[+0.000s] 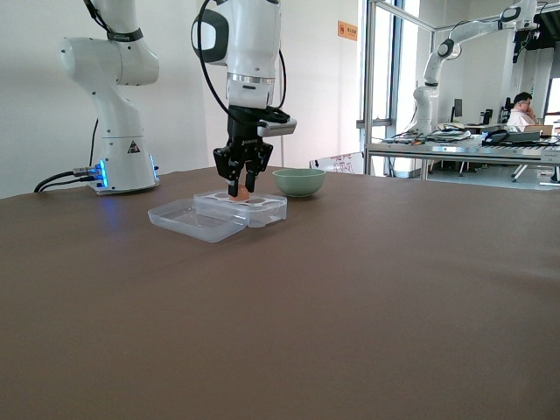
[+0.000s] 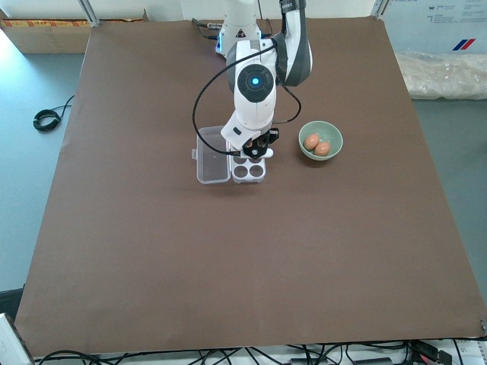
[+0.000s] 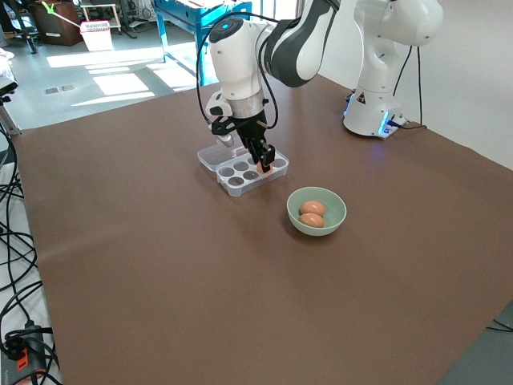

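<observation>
A clear egg box lies open on the brown table, its lid flat beside the holed tray. My black gripper points down into the tray, with an orange-brown egg at its fingertips, low in or just over a hole. Whether the fingers press on the egg or stand apart from it I cannot tell. A green bowl holding two eggs stands beside the box, to the right in the left view.
The brown table is clear over its front and middle. My white arm's base stands at the back, with cables. Loose cables run along the table's edge.
</observation>
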